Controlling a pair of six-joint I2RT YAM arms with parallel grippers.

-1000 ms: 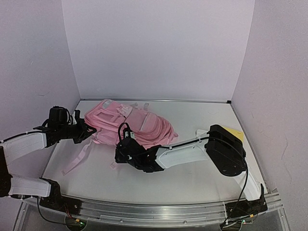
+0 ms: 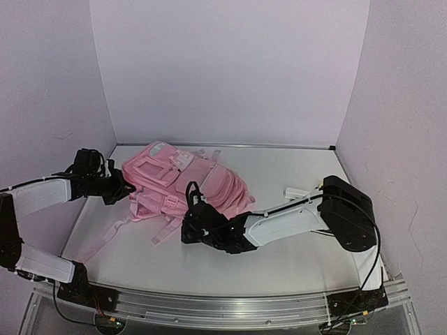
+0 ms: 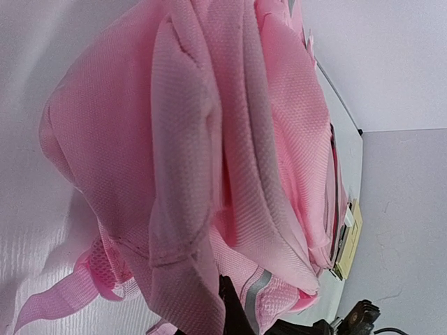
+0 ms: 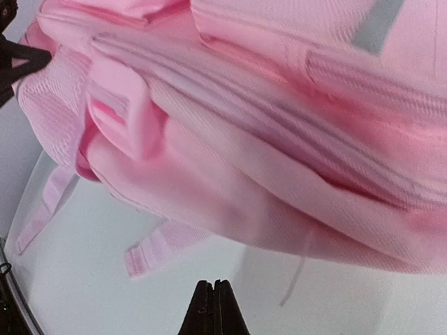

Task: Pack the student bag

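The pink student bag [image 2: 185, 178] lies slantwise on the table, its left end raised. At that end my left gripper [image 2: 130, 187] is shut on a fold of the fabric. In the left wrist view, the hanging pink cloth [image 3: 185, 160] covers most of the gripper, and only a dark finger [image 3: 230, 307] shows at the bottom. My right gripper is shut with nothing between its fingers, in front of the bag's near side and apart from the fabric. A zipper edge and folds of the bag [image 4: 244, 139] fill the upper part of the right wrist view.
Loose straps [image 2: 105, 241] trail toward the front left. A white object [image 2: 295, 193] lies on the right behind my right arm; a yellow item [image 3: 349, 241] shows beyond the bag in the left wrist view. The table's front middle [image 2: 209, 272] is clear.
My left gripper has risen slightly with the bag's left end, showing more of its near side and straps. My right arm has moved right and a little toward the front, now covering the yellow item.
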